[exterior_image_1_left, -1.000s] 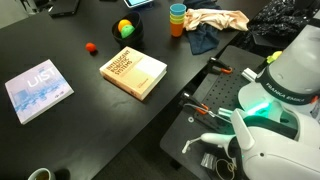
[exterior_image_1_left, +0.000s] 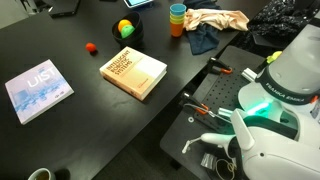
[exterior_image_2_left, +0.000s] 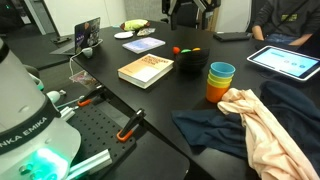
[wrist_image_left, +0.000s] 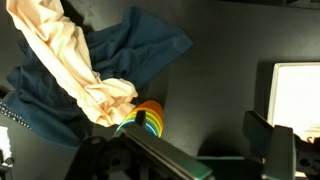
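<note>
My gripper is open, its dark fingers (wrist_image_left: 262, 132) wide apart at the lower edge of the wrist view, with nothing seen held. In exterior view 2 the gripper (exterior_image_2_left: 190, 14) hangs high over the table. A stack of colored cups (exterior_image_2_left: 219, 80) stands beside a black bowl (exterior_image_1_left: 128, 32) holding an orange and a green ball. The peach cloth (exterior_image_2_left: 262, 130) lies over a dark blue cloth (exterior_image_1_left: 203, 40). In the wrist view, the cup stack (wrist_image_left: 150, 112) is partly hidden by the gripper.
A thick cream book (exterior_image_1_left: 133, 72) lies mid-table, with a red ball (exterior_image_1_left: 91, 47) behind it and a pale UIST book (exterior_image_1_left: 38, 90) to the left. A tablet (exterior_image_2_left: 284, 62) lies at the far right. Dark tabletop (exterior_image_1_left: 70, 120) is clear near the front.
</note>
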